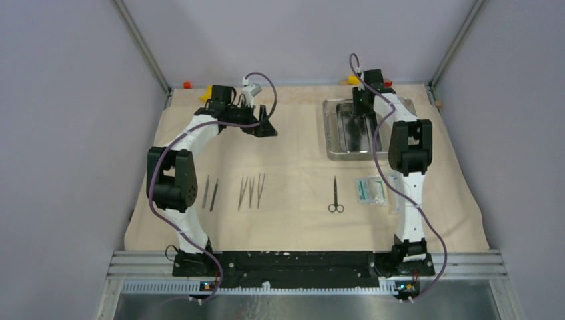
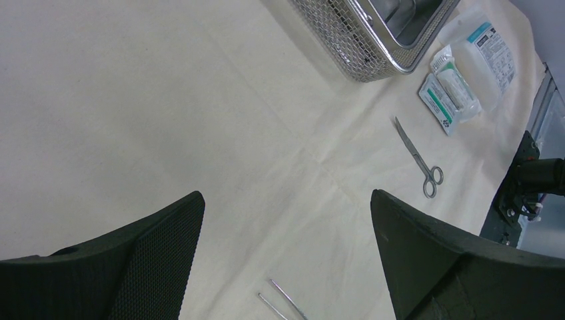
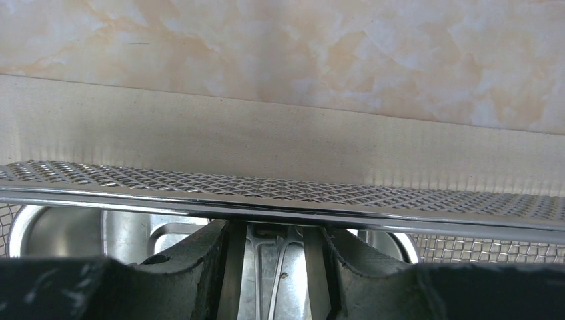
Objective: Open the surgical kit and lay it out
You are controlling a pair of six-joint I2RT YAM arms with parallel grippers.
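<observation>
In the mesh basket [image 1: 329,143] at the back right sits a shiny steel tray [image 1: 345,133]. My right gripper reaches down into it by the basket's far rim. Its fingers [image 3: 231,273] stand apart on either side of a thin metal instrument [image 3: 258,273] in the tray; the instrument's upper end is partly hidden by the rim. Over bare cloth left of the basket, my left gripper is open and empty. On the cloth lie scissors [image 1: 336,195], several tweezers [image 1: 251,192], two slim handles [image 1: 214,195] and packaged dressings [image 2: 443,100].
The beige cloth [image 1: 293,220] is bare in the middle, between the tweezers and the scissors. The basket's raised far rim [image 3: 280,212] runs close in front of my right fingers. My right arm partly covers the packs.
</observation>
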